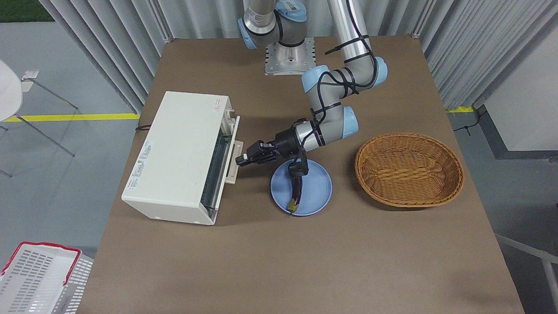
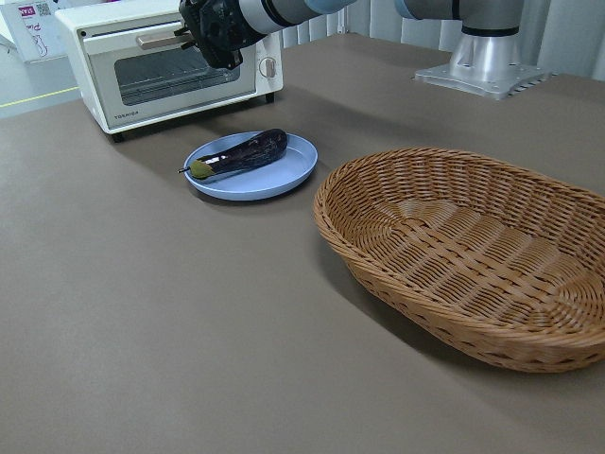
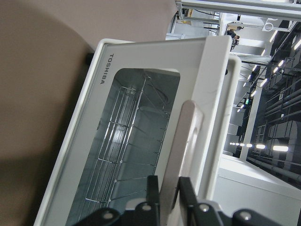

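The white Toshiba toaster oven sits on the left of the table, its glass door tilted partly open toward the arm. My gripper is at the door handle, with the handle between its fingers; it looks shut on it. A dark eggplant with a green stem lies on a blue plate just beside the oven, partly under my wrist in the front view.
An empty wicker basket stands to the right of the plate. The front of the table is clear. Behind are the robot base and curtains.
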